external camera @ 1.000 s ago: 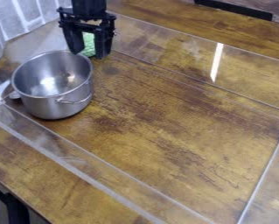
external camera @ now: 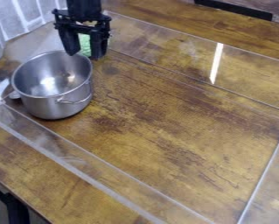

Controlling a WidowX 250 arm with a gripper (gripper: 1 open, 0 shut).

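Observation:
The black robot gripper [external camera: 83,45] hangs at the top left, just behind a steel pot [external camera: 54,92] with side handles. A small green object [external camera: 87,45] is at the gripper's fingers, partly hidden by them; I cannot tell whether it is held.
The wooden table [external camera: 177,131] is clear across the middle and right. Transparent strips or panels run along its edges, and a pale crinkled sheet [external camera: 13,22] stands at the back left corner.
The gripper has shifted very slightly to the left. The pot has not moved.

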